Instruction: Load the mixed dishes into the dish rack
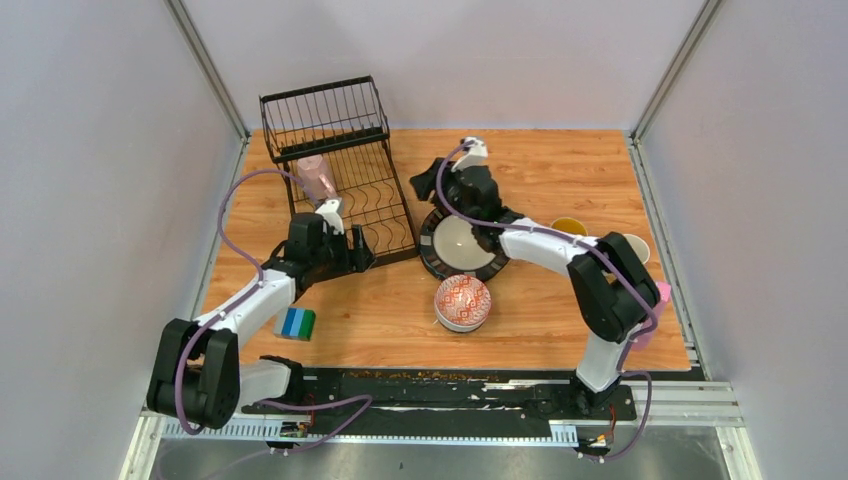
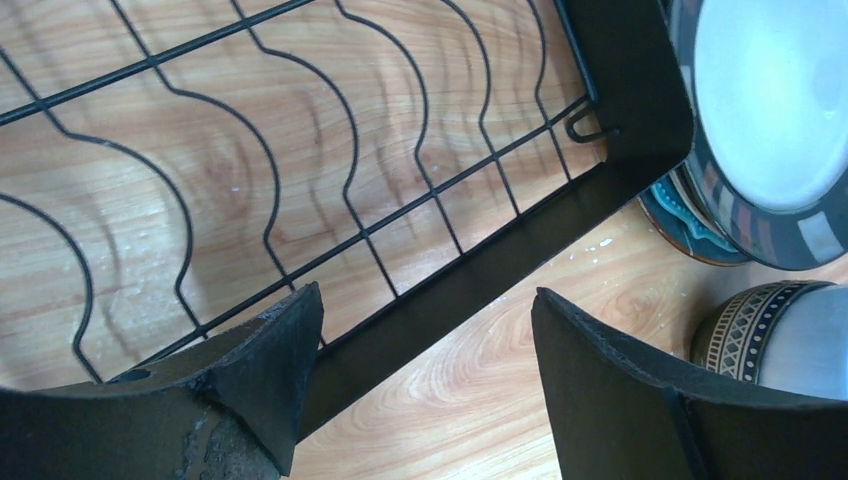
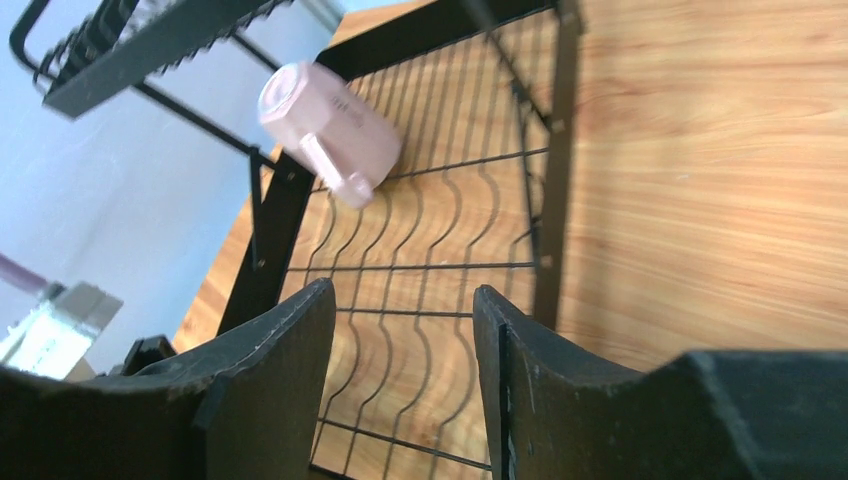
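Note:
The black dish rack [image 1: 385, 255] holds a pink cup [image 1: 316, 176] lying at its rear left, also visible in the right wrist view [image 3: 330, 135]. My left gripper [image 1: 345, 250] is open over the rack's front part, nothing between its fingers. My right gripper [image 1: 435, 180] is open above and right of the rack, behind the plates, holding nothing. A stack of plates [image 1: 460, 240] lies right of the rack, with patterned bowls [image 1: 462, 300] in front of it.
Mugs [image 1: 568, 225] and a pink object [image 1: 663, 295] at the right are partly behind my right arm. A coloured block [image 1: 296, 322] lies front left. The back right of the table is clear.

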